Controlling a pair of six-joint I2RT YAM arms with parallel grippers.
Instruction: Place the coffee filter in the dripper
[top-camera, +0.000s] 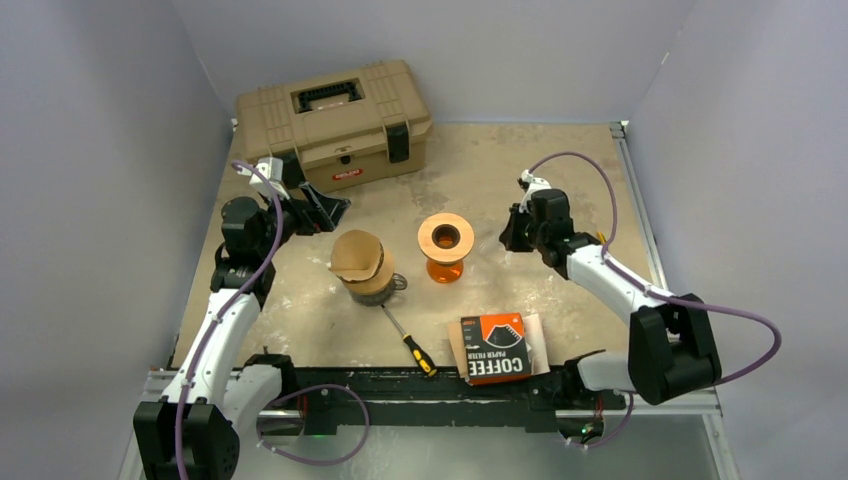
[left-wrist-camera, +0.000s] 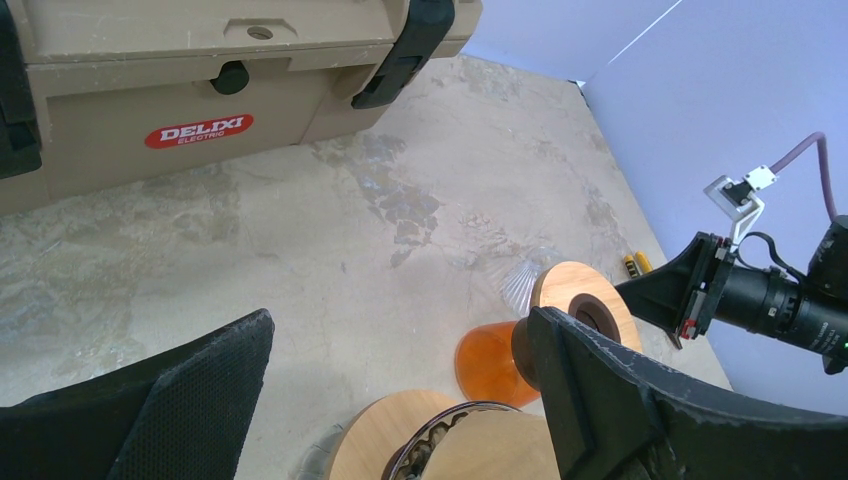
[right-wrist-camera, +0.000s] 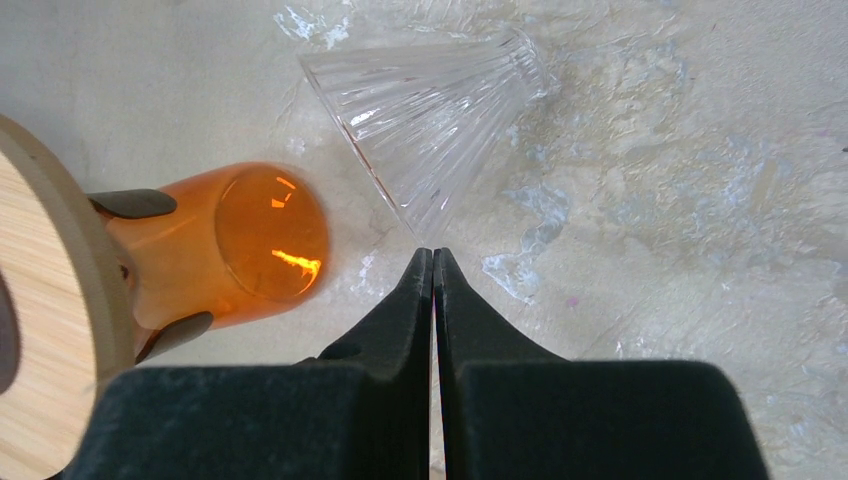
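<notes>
A brown paper filter (top-camera: 354, 254) stands in the left dripper, whose wooden collar (left-wrist-camera: 385, 435) rests on a glass mug (top-camera: 373, 296). Above and behind it my left gripper (top-camera: 338, 212) is open, nothing between its fingers. In the middle stands an orange glass base (top-camera: 444, 272) under a wooden ring (top-camera: 462, 231). A clear ribbed plastic cone (right-wrist-camera: 425, 110) lies on its side on the table beside that base. The tips of my right gripper, shut and empty, show just below the cone's rim corner; whether they touch it I cannot tell.
A tan toolbox (top-camera: 380, 100) fills the back left. Along the front are a screwdriver (top-camera: 411, 343) and a coffee filter box (top-camera: 495, 348) on loose papers. Bare table lies behind the orange base and to the back right.
</notes>
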